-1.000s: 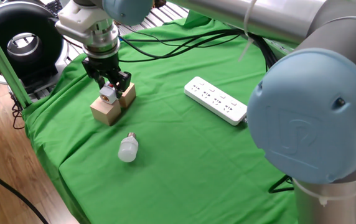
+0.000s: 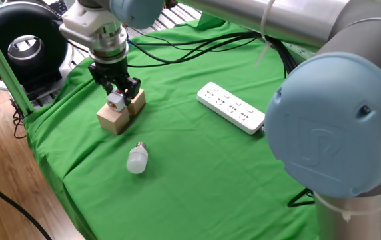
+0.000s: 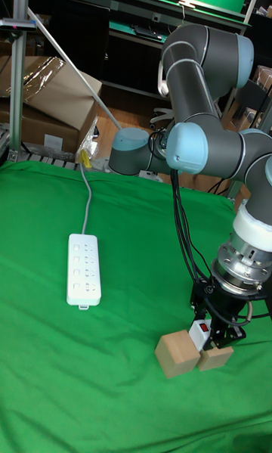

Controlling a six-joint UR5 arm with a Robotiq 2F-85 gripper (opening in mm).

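A small white socket block with a red switch (image 3: pixel 203 327) sits at the wooden blocks, its round opening showing in exterior view 1 on the white block (image 2: pixel 115 101). My black gripper (image 2: pixel 118 93) points down at it, fingers close around the white block. Whether they press on it or stand slightly apart cannot be made out. In exterior view 3 the gripper (image 3: pixel 213 330) partly hides the far side. One wooden block (image 2: pixel 113 121) is in front and another wooden block (image 2: pixel 137 102) behind. A white bulb (image 2: pixel 137 160) lies on the green cloth, nearer the camera.
A white power strip (image 2: pixel 230 107) lies apart on the green cloth (image 2: pixel 197 180), its cable (image 3: pixel 87 190) running to the back. Black cables (image 3: pixel 183 235) hang along the arm. Open cloth surrounds the bulb and strip.
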